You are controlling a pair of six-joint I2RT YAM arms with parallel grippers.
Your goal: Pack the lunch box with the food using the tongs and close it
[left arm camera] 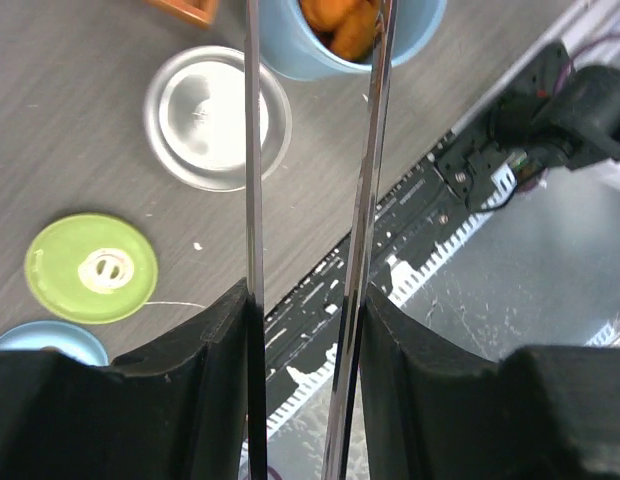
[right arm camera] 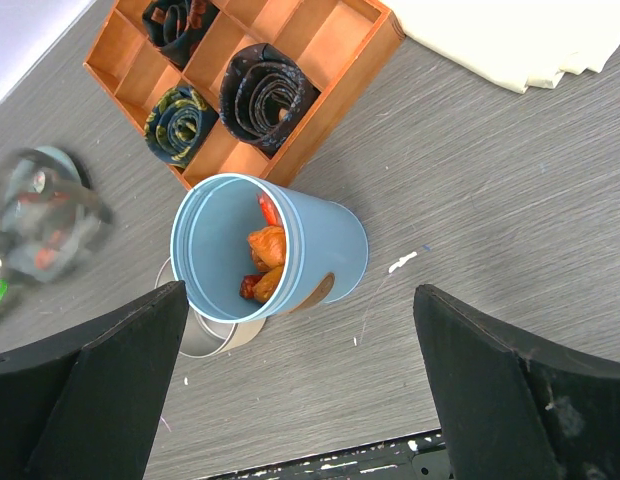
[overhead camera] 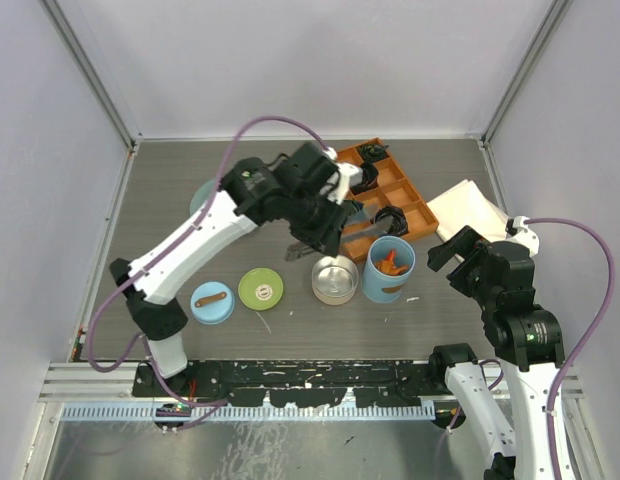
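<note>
My left gripper (overhead camera: 340,236) holds long metal tongs or blades, open, above the area by the lunch box parts. Below it are a steel round container (overhead camera: 335,280) and a blue tub (overhead camera: 378,282) with orange food inside. A green lid (overhead camera: 260,289) and a blue lid (overhead camera: 212,302) lie left. My right gripper (overhead camera: 456,245) stands open above the right of the table; its view shows the blue tub (right arm camera: 320,250) beneath.
An orange wooden compartment tray (overhead camera: 415,210) with dark rolled cloths stands behind; cream cloths (overhead camera: 465,212) lie right. A plate is largely hidden by the left arm. The front right table is clear.
</note>
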